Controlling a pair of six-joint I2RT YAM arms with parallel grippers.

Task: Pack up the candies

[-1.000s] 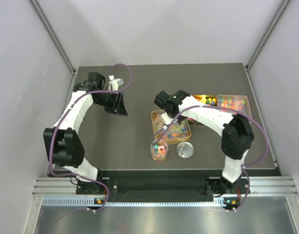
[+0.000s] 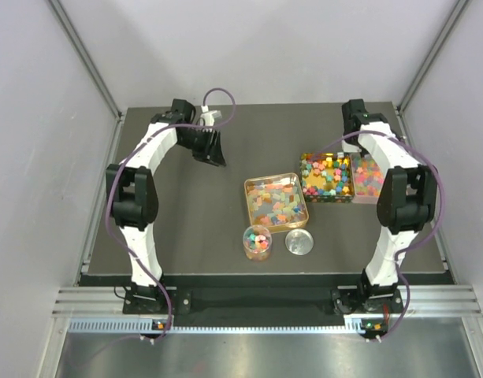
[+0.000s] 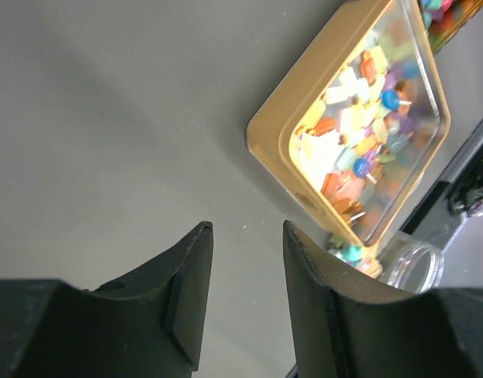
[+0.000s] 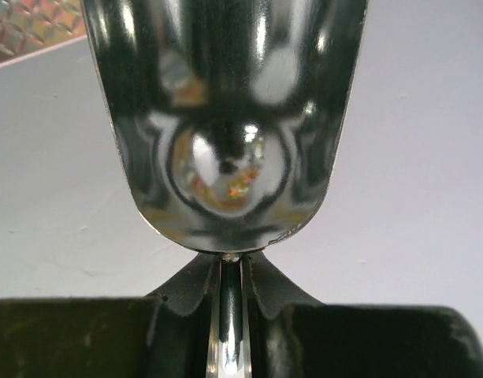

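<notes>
My left gripper [image 2: 212, 157] hangs over the bare upper-left table, fingers part open with nothing between them. My right gripper [image 2: 353, 142] is at the back right, shut on a shiny metal scoop [image 4: 217, 134]. On the table are a gold-rimmed box of candies [image 2: 274, 201], a dark-gold box of colourful candies [image 2: 326, 177], a pink-looking candy box [image 2: 367, 177], partly under the right arm, and a clear jar with candies [image 2: 257, 242].
A round lid [image 2: 299, 242] lies right of the jar at the front. The table [image 2: 186, 213] is clear on its left and at the back centre.
My right arm has swung from over the gold-rimmed box to the back right, past the dark-gold box. The left arm has moved to the back and to the right.
</notes>
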